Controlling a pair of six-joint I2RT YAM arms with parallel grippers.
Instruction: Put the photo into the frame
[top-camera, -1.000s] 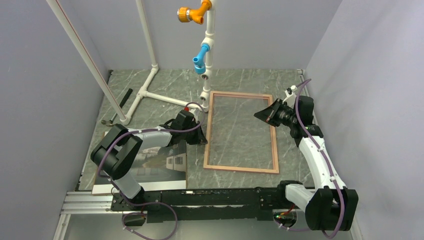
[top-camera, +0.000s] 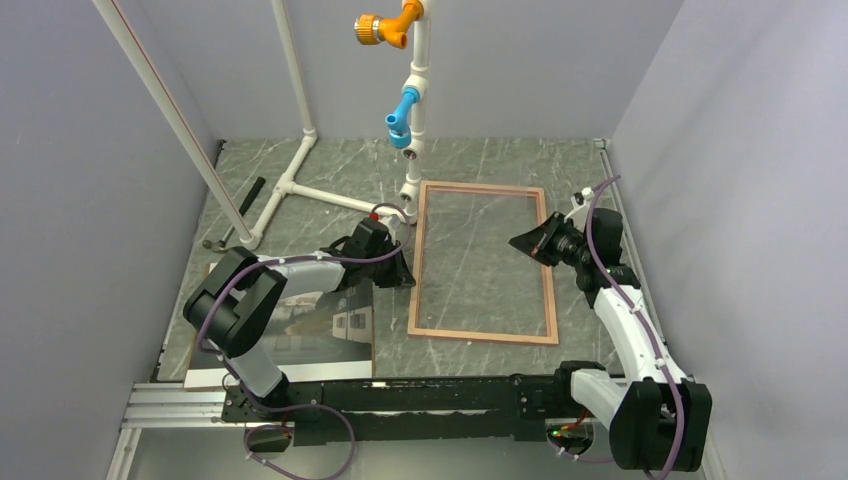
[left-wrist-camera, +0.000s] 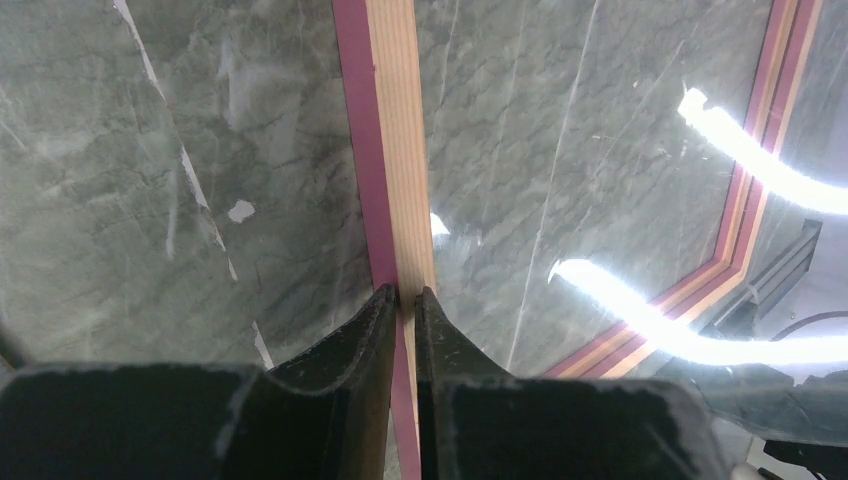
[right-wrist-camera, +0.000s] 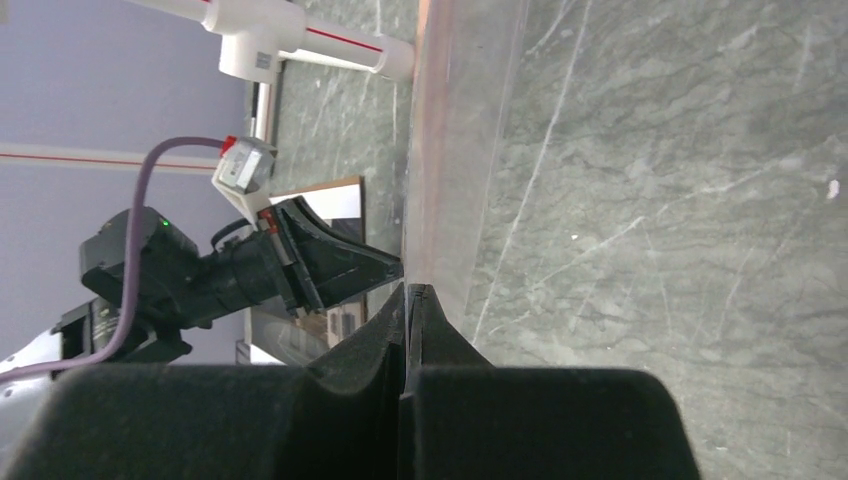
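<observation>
The wooden frame (top-camera: 415, 262) lies flat on the grey table. At its left rail stands my left gripper (top-camera: 409, 283), tips a little apart over the rail (left-wrist-camera: 400, 180); whether they press on it I cannot tell. Over the frame's right half, my right gripper (top-camera: 514, 242) is shut. From its fingertips in the right wrist view, a thin clear sheet (right-wrist-camera: 455, 160) runs away nearly edge-on, apparently pinched between them. At the table's left lies the photo (top-camera: 320, 345), partly hidden under the left arm.
White pipes (top-camera: 340, 199) stand behind and left of the frame, with a blue fitting (top-camera: 400, 118) and an orange one (top-camera: 388, 28) high up. A hammer (top-camera: 240, 212) lies at far left. Bare table (top-camera: 510, 160) shows behind the frame.
My right arm has shifted slightly lower in the top view, its wrist tilting, while its fingertips have sunk toward the table. The left arm and frame look almost unchanged.
</observation>
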